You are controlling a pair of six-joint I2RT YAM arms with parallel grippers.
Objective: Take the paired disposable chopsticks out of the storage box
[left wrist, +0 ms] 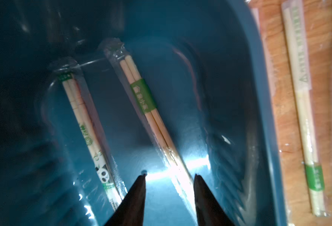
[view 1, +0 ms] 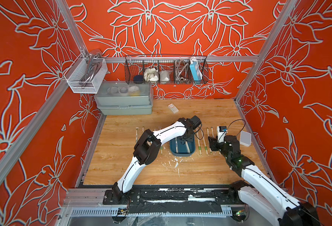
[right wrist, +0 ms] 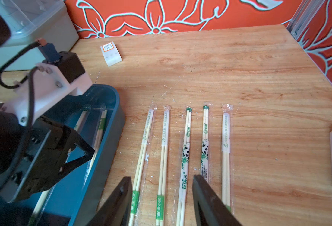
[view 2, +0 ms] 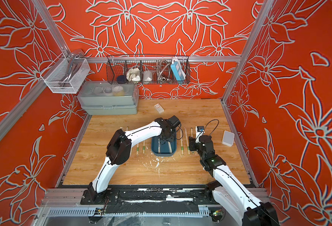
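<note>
Inside the dark blue storage box lie two wrapped chopstick pairs. One is the green-banded pair; the panda-printed pair rests to its left. My left gripper is over the box, part open, with its fingertips on either side of the green-banded pair's lower part; whether they touch it cannot be told. Over the table to the right of the box hangs my right gripper, open and empty. Below it several wrapped pairs lie in a row, among them a panda pair and a white-labelled pair.
More wrapped pairs lie left of the box, partly under the left arm. A small white packet sits behind the box, a lidded grey-green case at the back left, a white square container at the right. The table's back right is clear.
</note>
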